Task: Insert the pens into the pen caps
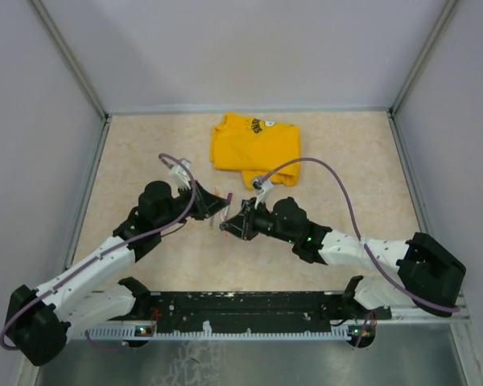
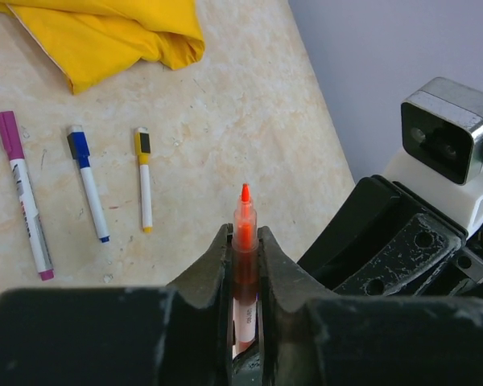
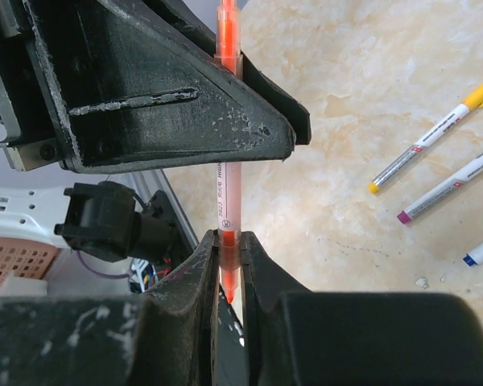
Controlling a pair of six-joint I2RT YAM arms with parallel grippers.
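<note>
In the left wrist view, my left gripper's part-open fingers are around a clear tube with orange in it, the orange pen, pointing away. In the right wrist view the same orange pen stands in line between both grippers: my right gripper is shut on its lower part, with an orange tip below, and the left gripper's black fingers surround its upper part. Whether the left fingers grip it tightly is hard to tell. In the top view the two grippers meet near the middle of the table.
Loose markers lie on the table: purple, blue, yellow. A yellow cloth lies at the back. The table's sides have clear room.
</note>
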